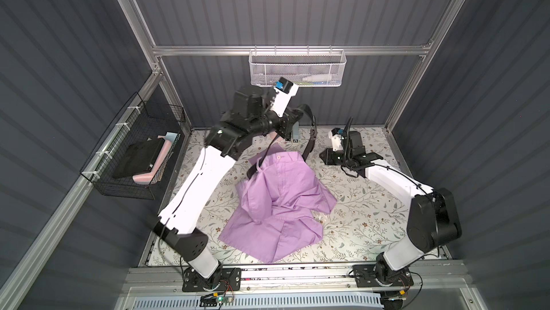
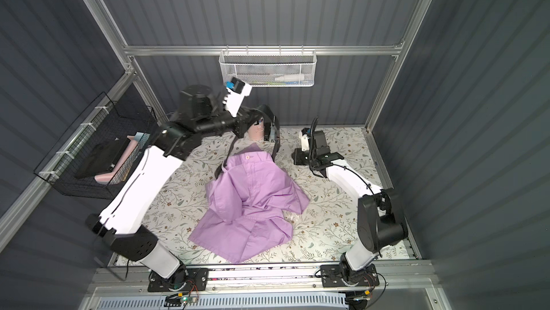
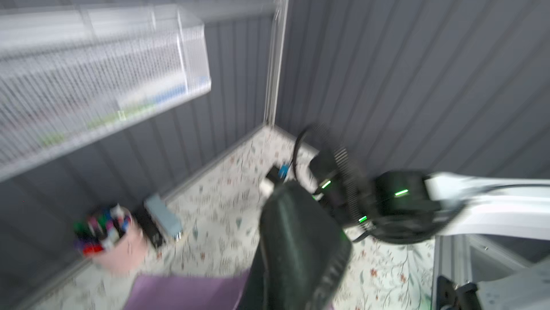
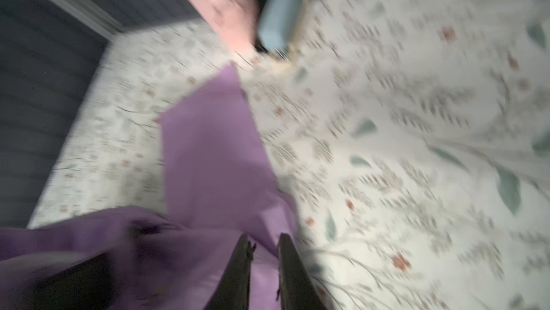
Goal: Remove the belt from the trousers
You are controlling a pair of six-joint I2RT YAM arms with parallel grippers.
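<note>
The purple trousers lie crumpled on the patterned table, waistband at the far side. Above it, my left gripper (image 1: 296,115) is raised and shut on the black belt (image 1: 311,141). From that grip one length of the belt curves over to the right and runs down to the waistband; the other length also shows along the waistband's left side. A broad dark belt piece (image 3: 303,247) fills the lower middle of the left wrist view. My right gripper stands clear to the right of the trousers, its fingers parted with nothing between them.
A pink cup of pens (image 3: 123,241) and a grey-blue box (image 3: 162,215) stand at the back of the table. A white mesh basket (image 1: 298,68) hangs on the back wall, a black wire basket (image 1: 129,175) at left. Table right of the trousers is free.
</note>
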